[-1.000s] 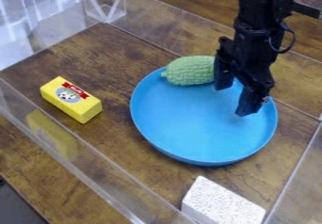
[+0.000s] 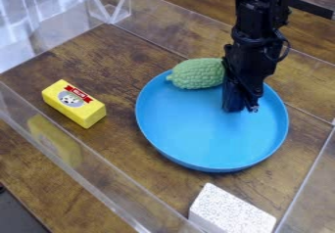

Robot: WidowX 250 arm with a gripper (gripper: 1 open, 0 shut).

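The black gripper [image 2: 240, 92] is down at the upper right part of a blue plate [image 2: 197, 129], beside a green corn-like toy [image 2: 197, 72] lying on the plate's back rim. Its fingers are close together at the toy's right end; whether anything is between them is hard to see.
A yellow box [image 2: 73, 103] with a label sits on the wooden table at left. A white block [image 2: 230, 210] lies at the front right. Clear plastic walls border the area. Bare wood shows at the back left.
The gripper has moved left toward the green toy, and its fingers appear closer together. The toy and plate look nearly unchanged.
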